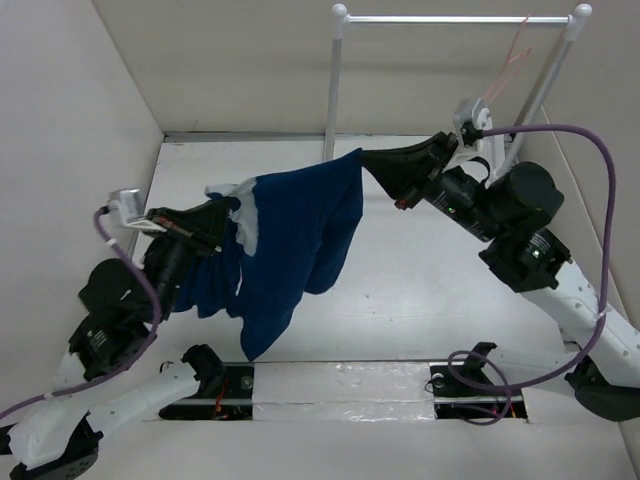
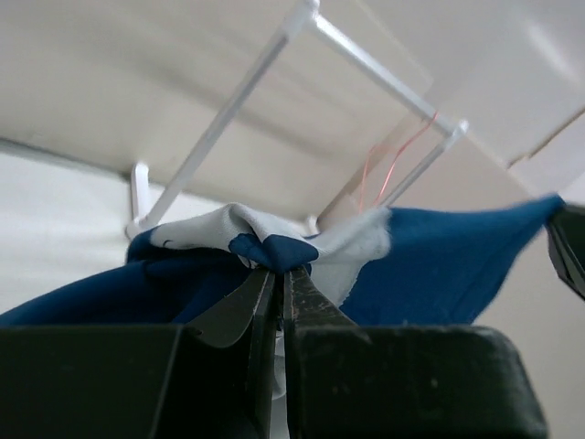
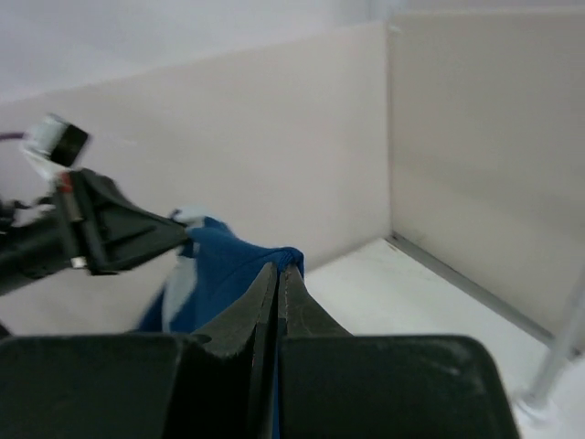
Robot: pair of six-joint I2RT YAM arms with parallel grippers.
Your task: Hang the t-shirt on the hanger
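The navy T-shirt point(image 1: 285, 230) with white patches hangs in the air between my two grippers. My left gripper point(image 1: 222, 218) is shut on a bunched navy-and-white part, seen close up in the left wrist view point(image 2: 279, 270). My right gripper point(image 1: 365, 157) is shut on a navy corner, which rises between its fingers in the right wrist view point(image 3: 279, 274). The cloth droops below both grippers. Pink strands point(image 1: 510, 55) hang from the rack's bar at the upper right; the right arm partly hides them in the top view.
A white tube rack point(image 1: 450, 20) stands at the back right, its right post partly behind my right arm. The white floor point(image 1: 420, 310) below is mostly clear. Walls close in the workspace at left, back and right.
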